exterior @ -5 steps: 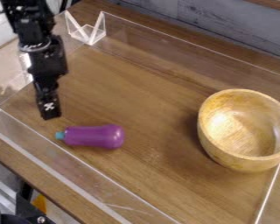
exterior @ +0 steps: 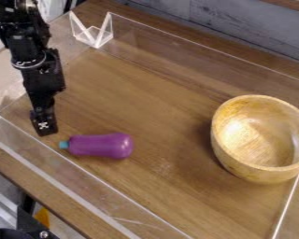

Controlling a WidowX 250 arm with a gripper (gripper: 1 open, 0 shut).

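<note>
The dark robot gripper (exterior: 42, 112) hangs low over the left side of the wooden table, its fingers pointing down just behind and left of a purple eggplant-like toy (exterior: 100, 146) with a light blue tip. The fingers appear open, with nothing seen held. On the right stands a round light-wooden bowl (exterior: 257, 163).
Clear plastic guards line the wooden table (exterior: 164, 70), one bracket (exterior: 92, 30) standing at the upper left. The middle and back of the table are bare. A grey wall runs along the back.
The gripper has moved slightly down and left toward the table's surface, near the toy. The toy and bowl have not moved.
</note>
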